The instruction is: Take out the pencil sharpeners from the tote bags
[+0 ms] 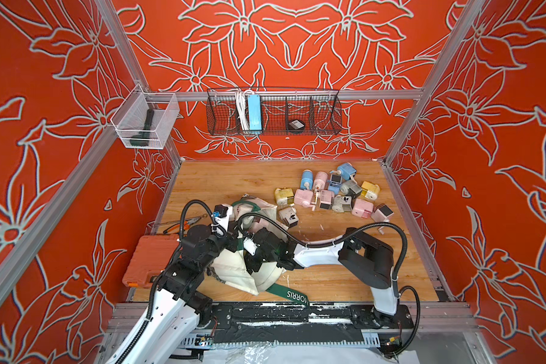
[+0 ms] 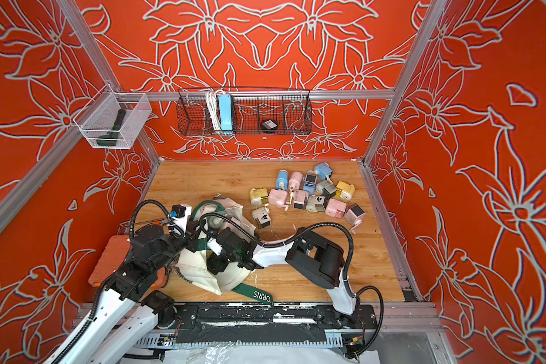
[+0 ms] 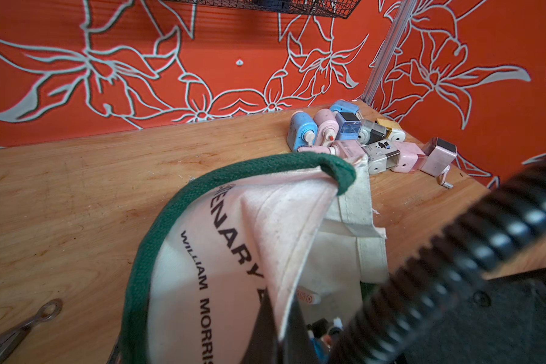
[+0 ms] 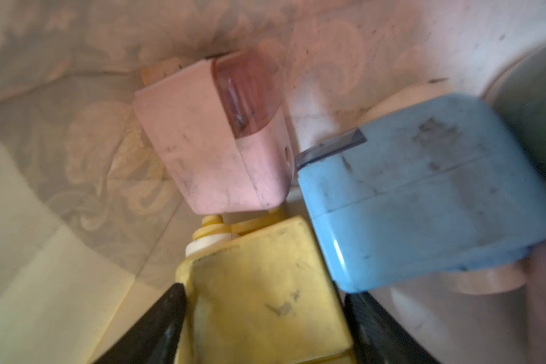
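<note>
The cream tote bag (image 1: 230,273) with green straps lies crumpled at the front left of the table. My left gripper is shut on the fabric at the bag's edge, its fingers on either side of the cloth. My right gripper is down inside the bag, its fingertips either side of a yellow sharpener (image 4: 261,285); whether they grip it I cannot tell. A pink sharpener (image 4: 188,139) and a blue one (image 4: 424,188) lie beside it in the bag. Several more sharpeners (image 2: 336,207) lie grouped outside at the right rear.
An orange case (image 1: 145,254) and tools lie at the left. A wire basket (image 1: 273,115) and a clear bin (image 1: 145,121) hang on the rails. Bare wood (image 1: 218,176) shows at the back left.
</note>
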